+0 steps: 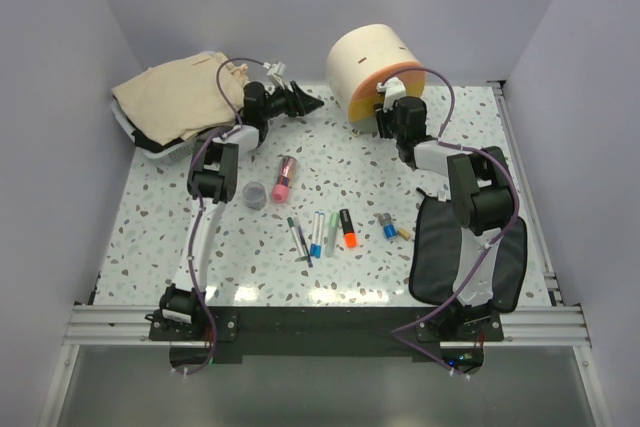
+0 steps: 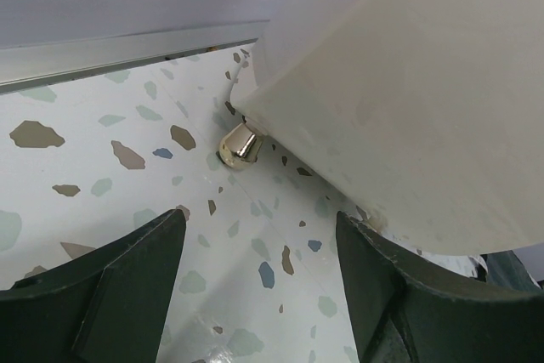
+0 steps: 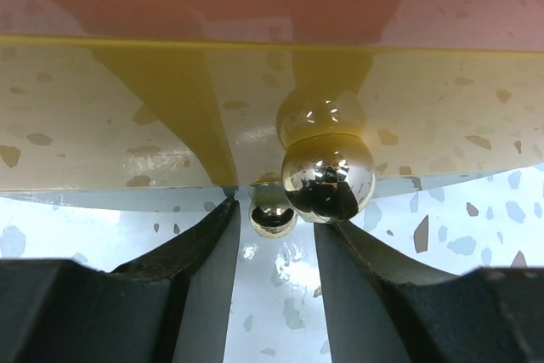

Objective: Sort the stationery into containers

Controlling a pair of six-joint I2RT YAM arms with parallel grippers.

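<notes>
At the back of the table stands a white rounded box [image 1: 358, 65] with an orange and yellow front [image 1: 390, 85]. My right gripper is at that front, its fingers parted; a gold knob [image 3: 328, 178] sits by the right fingertip, and a lower gold ball [image 3: 273, 214] shows in the gap. My left gripper stands open with nothing between its fingers, near the box's left side, where a gold foot [image 2: 240, 146] shows. Pens [image 1: 299, 241], blue-and-white markers [image 1: 317, 235], a green marker [image 1: 332, 234] and a black-orange marker [image 1: 348, 228] lie at the front middle.
A pink and dark cylinder [image 1: 284, 179] and a clear cup [image 1: 254, 195] are left of centre. A blue item [image 1: 387, 226] and small tan piece [image 1: 404, 234] lie near a black pouch [image 1: 436, 247]. A basket with tan cloth [image 1: 180, 97] fills the back left.
</notes>
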